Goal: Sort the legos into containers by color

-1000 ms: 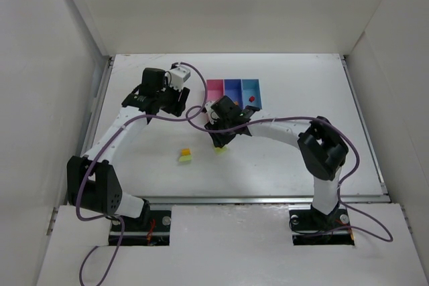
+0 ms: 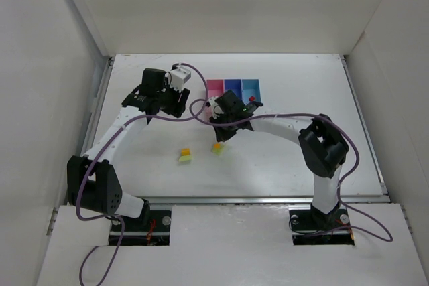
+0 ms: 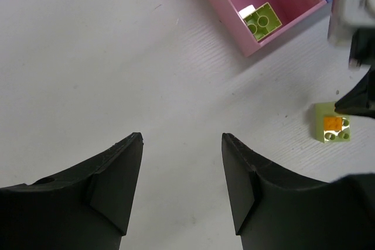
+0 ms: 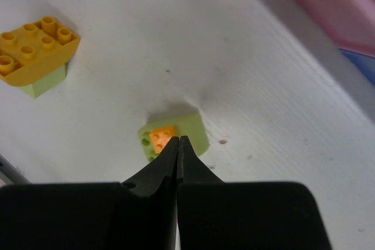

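A light-green brick (image 4: 196, 130) lies on the table with a small orange piece (image 4: 162, 137) on top. Just short of them in the right wrist view, my right gripper is shut, its tips together and nothing between them. The left wrist view also has this green brick (image 3: 320, 122) at its right side, partly behind the right gripper. A yellow-orange brick (image 4: 44, 57) rests on another light-green brick (image 4: 48, 82) farther left. My left gripper stands open and empty over bare table.
Pink (image 2: 214, 85), blue (image 2: 232, 86) and teal (image 2: 250, 85) containers stand side by side at the back. Inside the pink one is a green brick (image 3: 265, 20), with a red piece (image 2: 252, 99) near the teal one's front. Open table lies to the right.
The right fingers have come together from around the orange piece and moved up off it, leaving it on the green brick. That brick has turned slightly. The left arm is still.
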